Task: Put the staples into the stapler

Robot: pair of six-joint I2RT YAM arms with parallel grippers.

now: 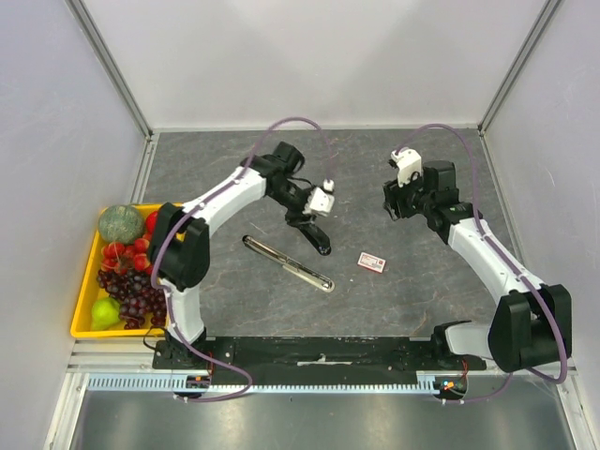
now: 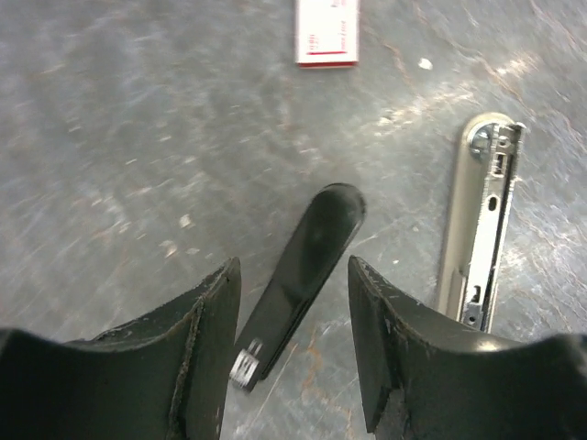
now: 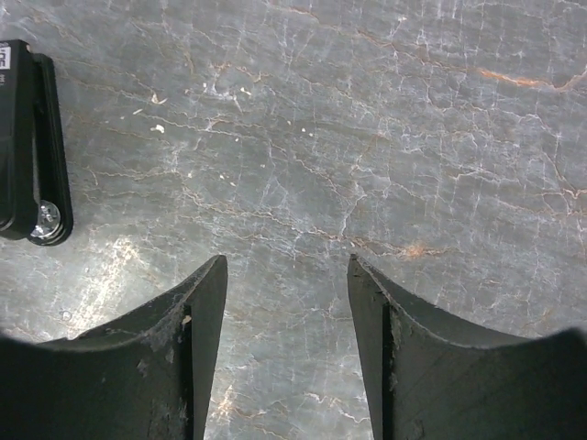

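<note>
My left gripper is open, hovering over a black stapler piece, which shows between and beyond its fingers. The long silver-and-beige stapler part, its channel exposed, lies lower left of the black piece in the top view and at right in the left wrist view. A small white-and-red box, likely the staples, lies to the right. My right gripper is open over bare grey table at the right; a black hinged piece shows at the left edge of its view.
A yellow tray of fruit, including a melon, grapes and tomatoes, stands at the left, partly behind the left arm. Walls bound the table on the left, right and back. The back and right of the table are mostly clear.
</note>
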